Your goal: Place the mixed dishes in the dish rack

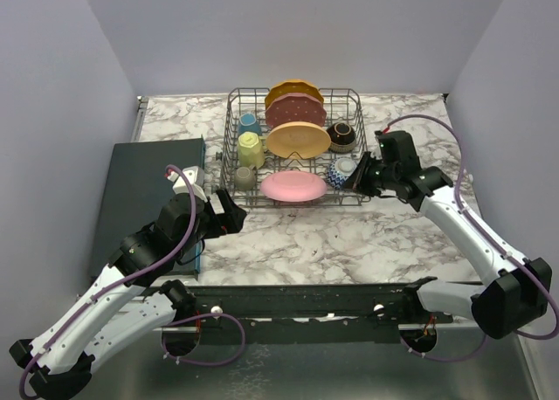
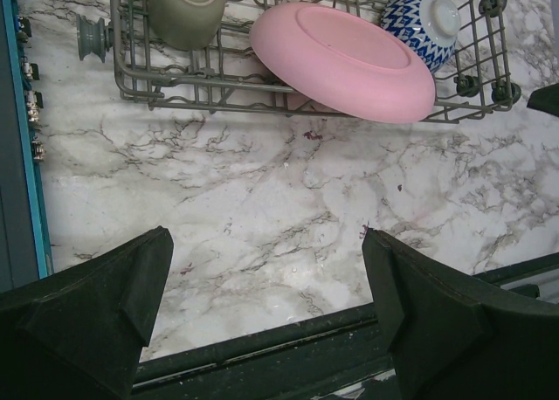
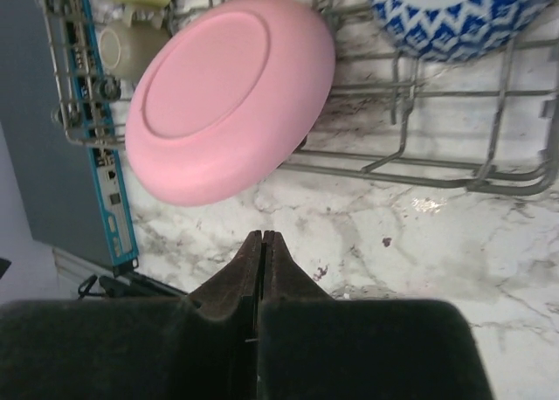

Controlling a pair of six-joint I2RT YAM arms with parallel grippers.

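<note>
The wire dish rack (image 1: pixel 253 203) holds a pink plate (image 1: pixel 292 185) tilted along its front, a blue patterned bowl (image 1: pixel 339 171), a black bowl (image 1: pixel 341 134), orange (image 1: pixel 298 141) and spotted dark-pink plates (image 1: pixel 295 111), a yellow plate (image 1: pixel 295 86), and green, grey and blue cups (image 1: pixel 250 151). My left gripper stands open over the counter at the rack's front left, holding nothing. My right gripper is shut, nothing visible between its fingers, above the rack's front right near the blue bowl and pink plate.
A dark flat panel (image 1: pixel 140 208) lies left of the rack. The marble counter (image 1: pixel 323 247) is clear in front of the rack and to its right.
</note>
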